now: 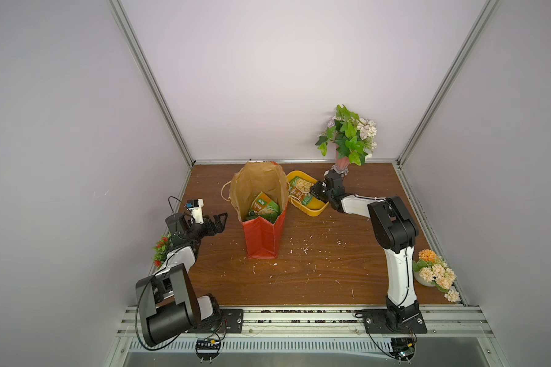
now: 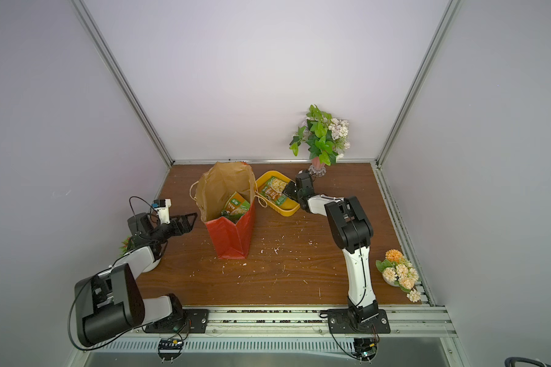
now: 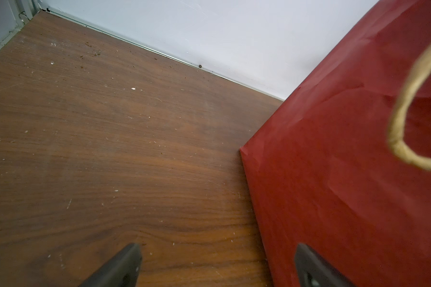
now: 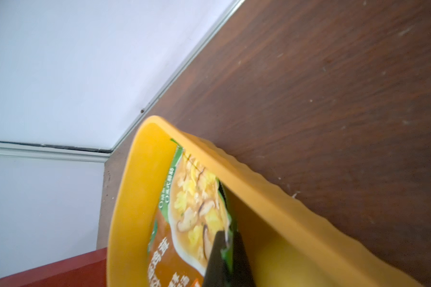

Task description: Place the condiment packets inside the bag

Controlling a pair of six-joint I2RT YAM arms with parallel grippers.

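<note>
A red paper bag (image 1: 262, 238) with a brown interior stands upright on the table, green-and-orange packets (image 1: 263, 205) inside it. Right of it a yellow tray (image 4: 129, 201) holds a packet (image 4: 186, 210) with a food picture. My right gripper reaches into the tray, shut on the edge of that packet. My left gripper stands open left of the bag, nothing between its fingers; the bag's red side and rope handle fill the right of the left wrist view.
A plant in a pink vase (image 1: 342, 160) stands at the back right, behind the tray. Flower pots sit at the right front (image 1: 431, 272) and at the left, behind the left arm. The front middle of the table (image 1: 312, 269) is clear apart from small scraps.
</note>
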